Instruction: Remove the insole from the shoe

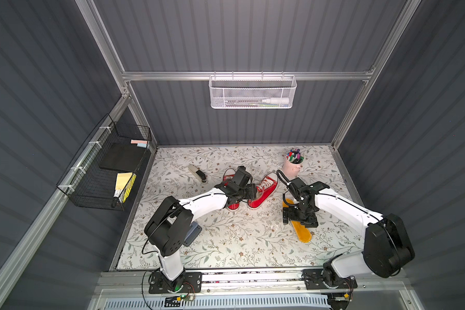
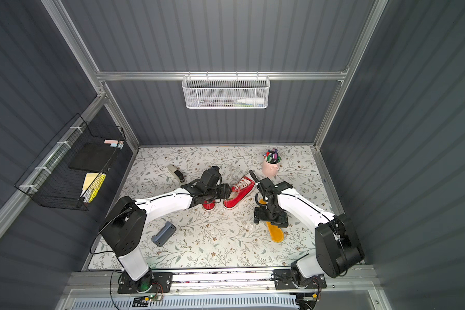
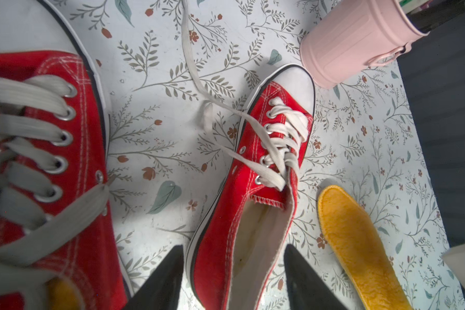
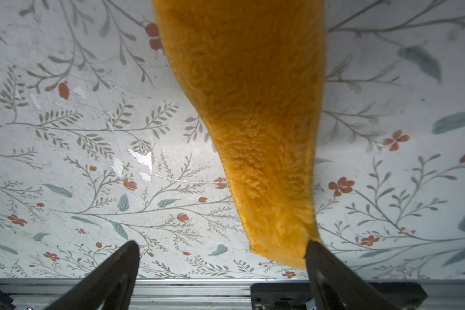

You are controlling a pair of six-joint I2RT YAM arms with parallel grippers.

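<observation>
My left gripper hangs over the red shoes, part open by its blurred fingertips, with nothing held visible. The right red shoe (image 3: 219, 248) shows an empty pale inside; the left red shoe (image 3: 77, 227) has some orange visible in its opening at the bottom of the left wrist view. An orange insole (image 4: 263, 155) lies on the table at the right, also seen in the top left view (image 1: 301, 233). My right gripper is open above it, nothing between its fingers.
A pink pen cup (image 1: 291, 168) stands behind the right shoe. A black-and-beige object (image 1: 197, 173) lies at back left and a grey object (image 2: 163, 233) at front left. A wire basket (image 1: 103, 170) hangs on the left wall. The front middle is clear.
</observation>
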